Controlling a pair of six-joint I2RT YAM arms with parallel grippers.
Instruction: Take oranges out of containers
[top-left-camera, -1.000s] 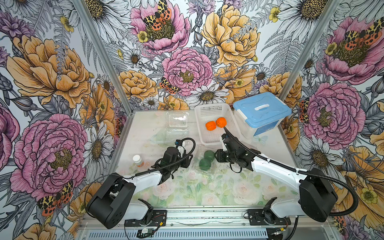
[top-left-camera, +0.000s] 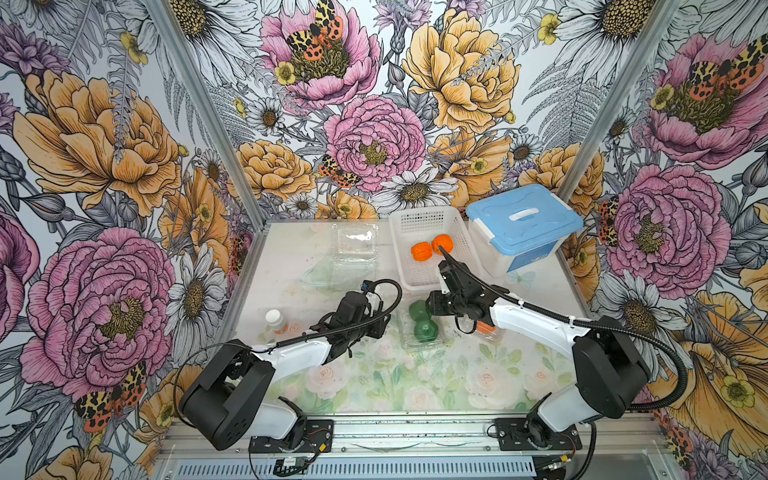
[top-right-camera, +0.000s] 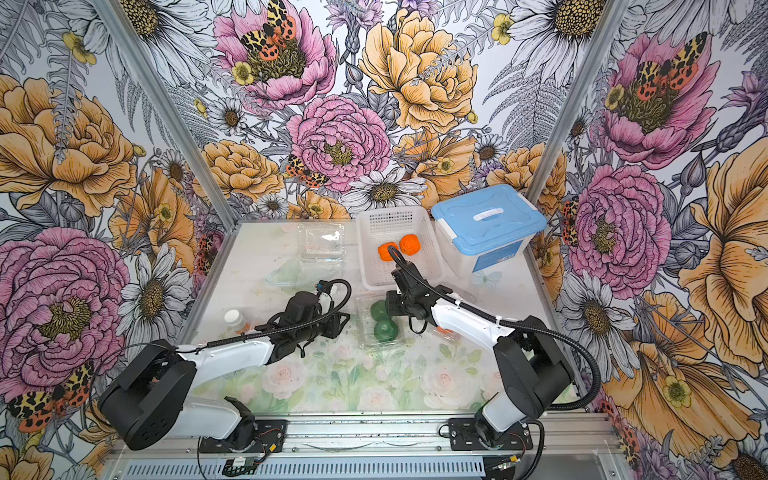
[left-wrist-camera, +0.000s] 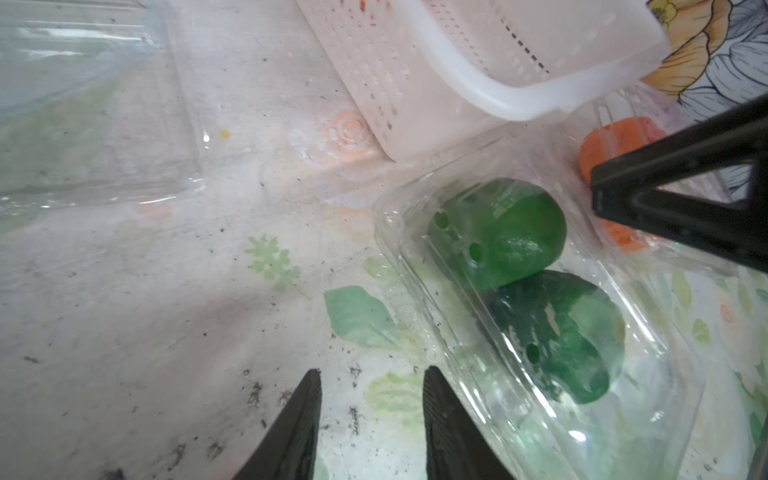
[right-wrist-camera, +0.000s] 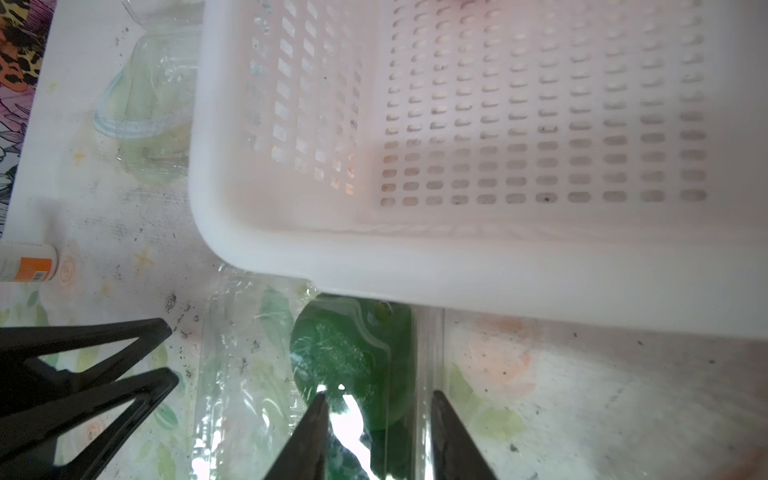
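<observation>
Two oranges, one left (top-left-camera: 421, 252) and one right (top-left-camera: 442, 243), lie inside the white basket (top-left-camera: 400, 256) at the back. In front of it a clear container (left-wrist-camera: 416, 296) holds two green fruits (left-wrist-camera: 504, 232). To its right another clear container with orange fruit (left-wrist-camera: 616, 148) is partly hidden behind the right gripper's fingers. My left gripper hangs over bare table left of the green fruits, fingers apart and empty. The right gripper stands open above the green-fruit container, its fingertips apart with nothing gripped.
The empty clear container (top-left-camera: 354, 241) stands back left. A blue-lidded box (top-left-camera: 524, 220) is right of the basket. A small white bottle (top-left-camera: 274, 318) stands at the left. The front of the table is free.
The container with the green fruits has turned slightly and shifted right. My left arm has reached slightly right, and the right arm has drawn its elbow inward. The oranges stay in the basket.
</observation>
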